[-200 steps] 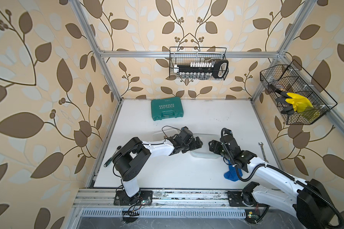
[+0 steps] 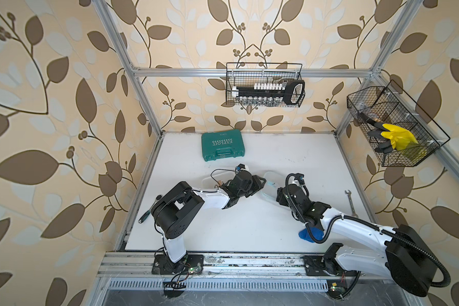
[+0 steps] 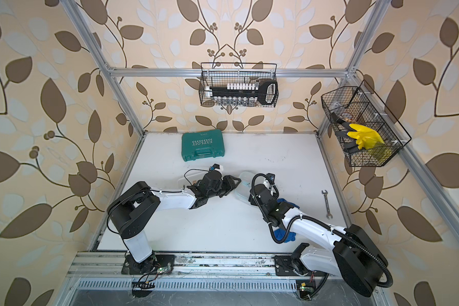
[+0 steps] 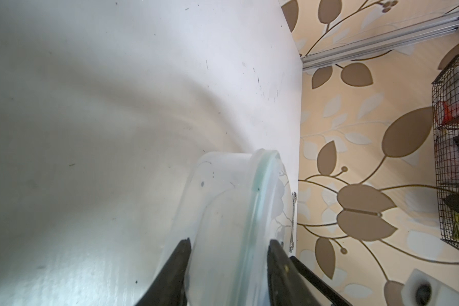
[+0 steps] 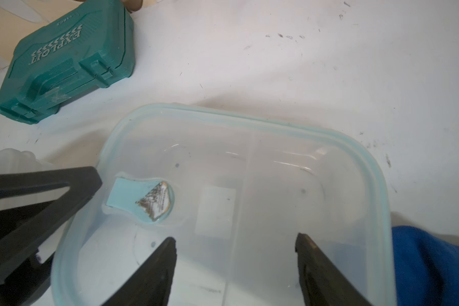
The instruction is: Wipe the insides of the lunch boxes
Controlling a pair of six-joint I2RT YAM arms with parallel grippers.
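Observation:
A translucent lunch box (image 5: 270, 173) with a pale teal rim fills much of the right wrist view. A teal tab (image 5: 137, 199) with a dark-speckled patch shows on it. My left gripper is at its left edge, fingers apart, with part of the box showing between them; contact is unclear. Over the box, my right gripper is open with nothing between its fingers. A second translucent box (image 5: 10, 158) stands to the left, mostly behind the left gripper. The blue cloth (image 5: 433, 267) lies right of the nearer box, partly under the right arm in the top views.
Behind the boxes sits a green case (image 2: 222, 144). A screwdriver (image 2: 149, 210) lies at the left edge and a wrench (image 2: 351, 203) at the right. Wire baskets (image 2: 264, 89) hang above. The back right of the table is clear.
My right gripper has moved left over the box. The left gripper has shifted slightly left and back. The nearer box's outline has turned or tilted from how it lay before.

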